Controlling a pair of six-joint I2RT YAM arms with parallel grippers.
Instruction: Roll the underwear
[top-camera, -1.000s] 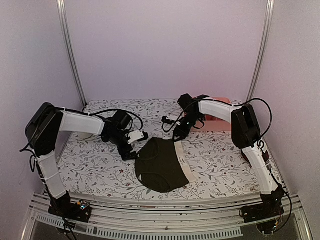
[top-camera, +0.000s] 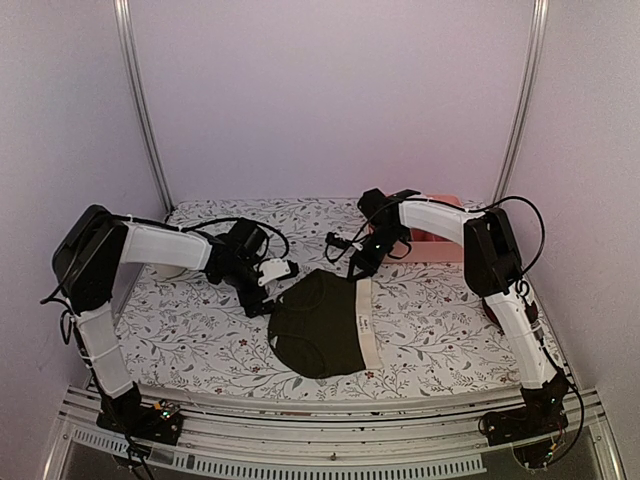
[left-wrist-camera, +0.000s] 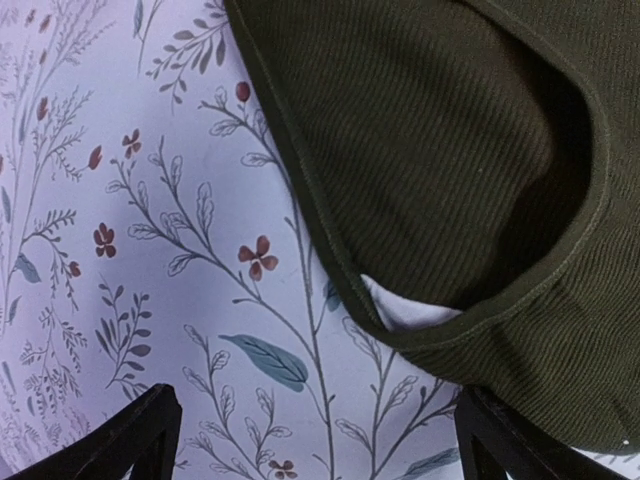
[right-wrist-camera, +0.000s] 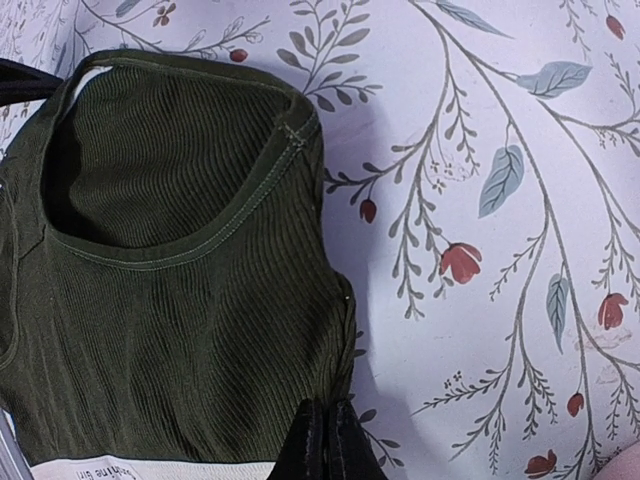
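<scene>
Dark green ribbed underwear (top-camera: 318, 325) lies spread on the floral cloth, its white waistband (top-camera: 366, 325) facing right. At its far right corner, by the waistband end, my right gripper is shut on the fabric edge, the fingers pressed together over a pinch of it. The left gripper stands open at the leg-hole side on the left. Its right finger (left-wrist-camera: 505, 440) meets the green edge (left-wrist-camera: 430, 345); between the fingers only cloth print shows. Inside the leg opening a bit of white is visible.
A pink box (top-camera: 440, 247) stands behind the right gripper at the back right. A dark round object (top-camera: 497, 312) sits at the right edge, partly behind the arm. Floral cloth (top-camera: 200, 340) is free left and in front.
The underwear turned slightly over the last second.
</scene>
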